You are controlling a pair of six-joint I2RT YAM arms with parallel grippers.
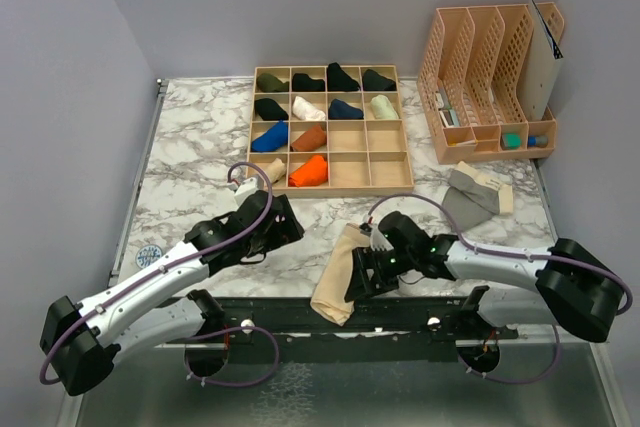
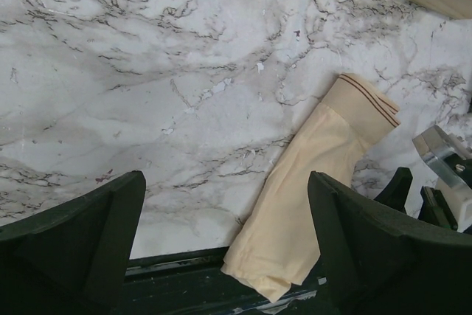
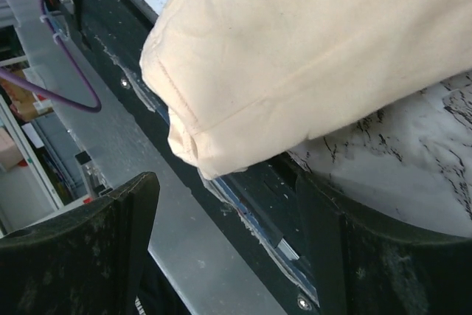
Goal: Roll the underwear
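A cream pair of underwear [image 1: 330,282], folded into a long strip, lies on the marble table with its lower end over the dark front edge; a striped waistband [image 2: 363,105] is at its far end. My right gripper [image 1: 365,277] is open, low over that lower end, with the cloth [image 3: 287,42] just beyond its fingers. My left gripper [image 1: 280,222] is open above the table, left of the cloth; in the left wrist view nothing is between its fingers.
A wooden grid [image 1: 348,175] of rolled clothes stands behind. At the right are grey and cream cloths [image 1: 470,197] and a wooden organiser [image 1: 470,67]. The table's left part is clear.
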